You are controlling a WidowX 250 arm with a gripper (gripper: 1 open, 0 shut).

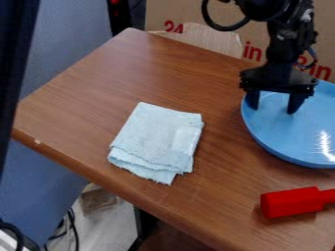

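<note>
A black robot gripper [273, 98] reaches down from the top right over a blue plate [304, 137], its fingers at the plate's left part. Nothing is between the fingers, which are open. A folded light-blue cloth [157, 142] lies left of centre on the wooden table. A red object [291, 202], cut off by the right edge, lies at the front right.
The wooden table [112, 74] is bare at its back left. A cardboard box [183, 20] stands behind it. Floor and cables show past the near left edge.
</note>
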